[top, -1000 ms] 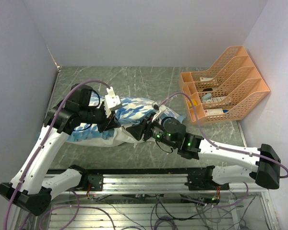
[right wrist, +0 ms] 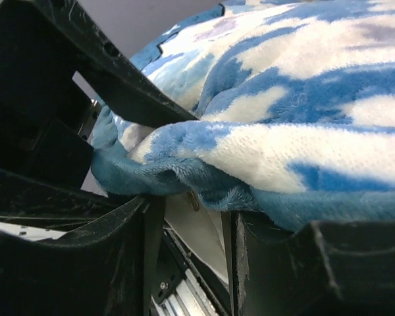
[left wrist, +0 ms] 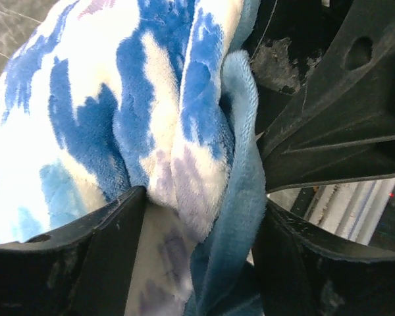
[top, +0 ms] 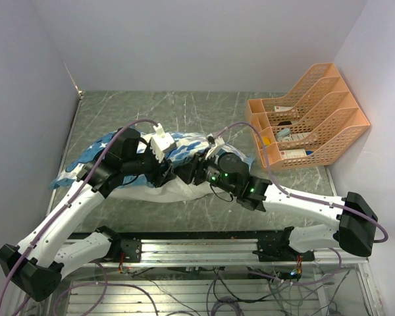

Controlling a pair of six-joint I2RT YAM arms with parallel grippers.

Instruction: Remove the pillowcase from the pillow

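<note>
A blue-and-white plush pillowcase (top: 191,143) lies across the middle of the table. Beneath its front edge shows the white pillow (top: 184,192). My left gripper (top: 166,179) is at that front edge, its fingers apart; in the left wrist view, the pillowcase's plain blue hem (left wrist: 240,178) and printed folds lie between its fingers. Close beside it, my right gripper (top: 184,175) has parted fingers too. In the right wrist view the hem (right wrist: 158,172) runs just beyond its fingertips (right wrist: 151,217), and white cloth shows through the gap.
An orange organizer (top: 326,118) with several compartments stands at the back right. Bare grey table (top: 125,108) is free behind the pillow. The two grippers nearly touch, leaving little room between them. Metal rails (top: 197,250) run along the front.
My left gripper has moved right and a little forward, closing up to the right one. The pillowcase's front edge there has shifted with it. My right gripper has barely moved.
</note>
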